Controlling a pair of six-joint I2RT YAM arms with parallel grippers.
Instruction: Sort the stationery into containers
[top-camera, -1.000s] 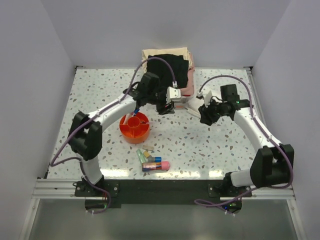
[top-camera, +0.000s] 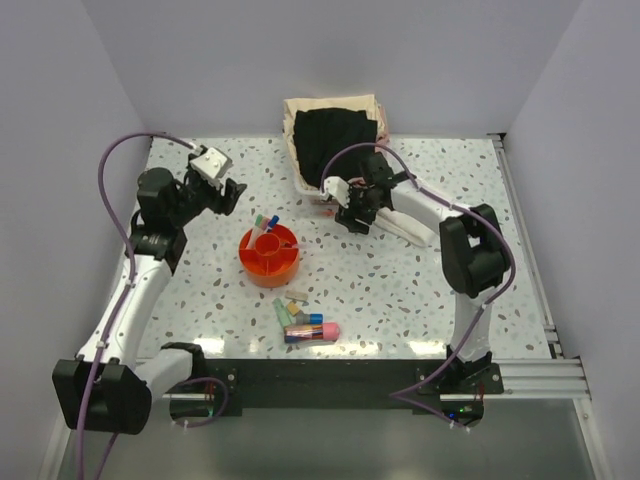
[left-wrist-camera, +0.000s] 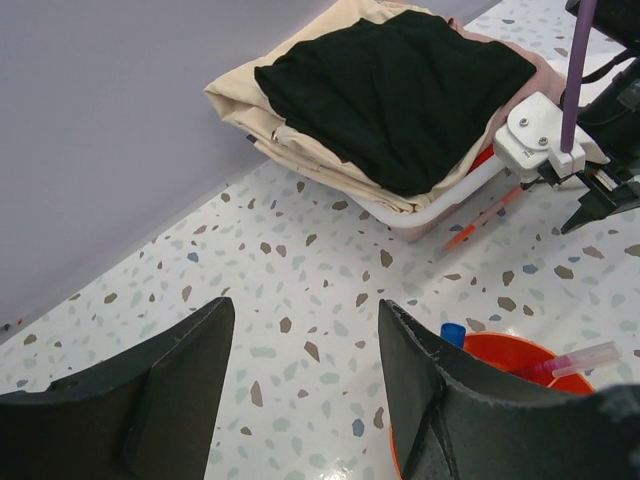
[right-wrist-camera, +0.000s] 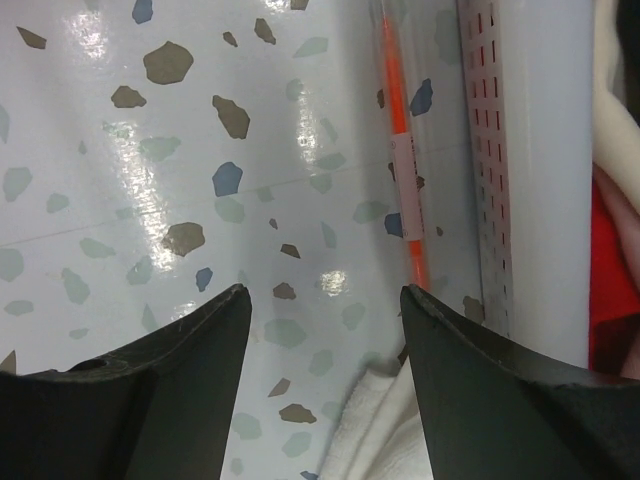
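Note:
An orange round organizer (top-camera: 286, 262) holds several markers; in the left wrist view its rim (left-wrist-camera: 500, 345) shows. An orange pen (right-wrist-camera: 406, 180) lies on the speckled table beside a white basket (right-wrist-camera: 535, 170). My right gripper (top-camera: 355, 218) hangs over that spot, its fingers apart with nothing visible between them. My left gripper (top-camera: 225, 200) is left of and above the organizer, fingers apart and empty. Near the front lie a green item (top-camera: 282, 312), blue item (top-camera: 310, 318), pink-capped cylinder (top-camera: 311, 332) and small pale block (top-camera: 297, 295).
The basket at the back holds folded dark, cream and pink cloths (top-camera: 335, 140). A white cloth (top-camera: 410, 228) lies right of it, under my right arm. Front right and left of the table are clear.
My left arm has swung from the middle back to the left. My right gripper has moved left toward the basket and the orange pen.

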